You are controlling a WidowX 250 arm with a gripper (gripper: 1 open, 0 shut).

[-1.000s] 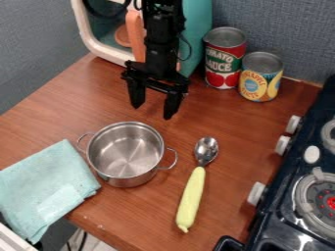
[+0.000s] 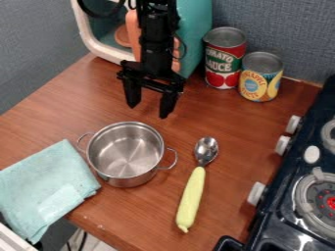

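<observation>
The black gripper (image 2: 149, 101) hangs open above the wooden table, behind the steel pot, with nothing visible between its fingers. The pot (image 2: 125, 153) has two side handles and looks empty. Right of it a spoon (image 2: 206, 151) lies just beyond a pale yellow corn cob (image 2: 191, 200). A light blue cloth (image 2: 45, 188) lies at the table's front left. A red tomato can (image 2: 224, 60) and a yellow-labelled can (image 2: 261, 76) stand at the back right.
A black stove (image 2: 283, 220) with white knobs borders the right side. A teal and white container (image 2: 197, 22) with orange inside stands behind the arm.
</observation>
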